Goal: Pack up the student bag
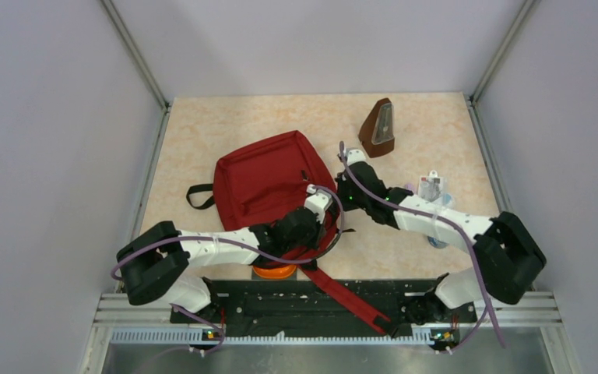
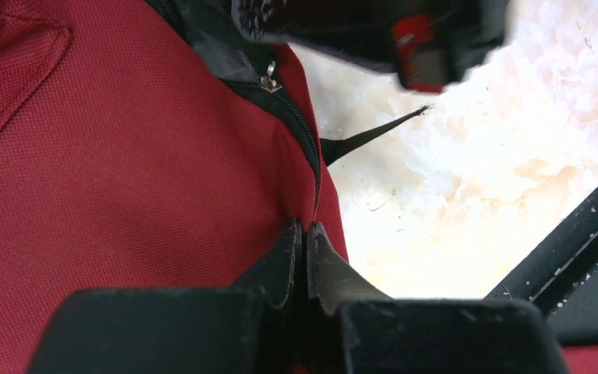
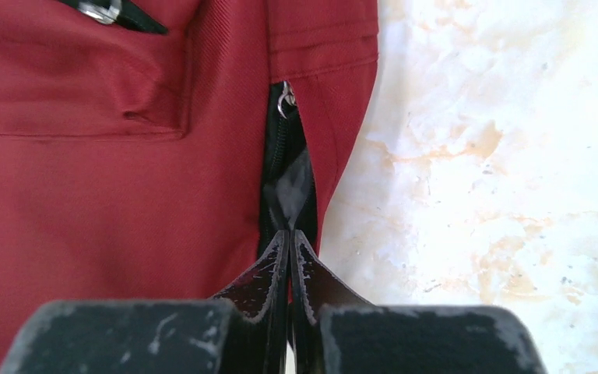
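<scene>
The red bag (image 1: 257, 171) lies on the table. My left gripper is shut at the zipper edge along its right side, on red fabric beside the black zipper tape; how much is between the fingertips is hard to tell. A metal zipper pull (image 2: 271, 82) shows just beyond it. My right gripper is shut over the bag's right edge, above a dark zipper opening under a red flap, where another metal pull (image 3: 286, 101) shows.
A brown metronome (image 1: 375, 128) stands at the back right. Small items, including a clear pack (image 1: 431, 185), lie at the right, partly behind the right arm. An orange object (image 1: 275, 273) sits at the front edge under the bag. Back left is clear.
</scene>
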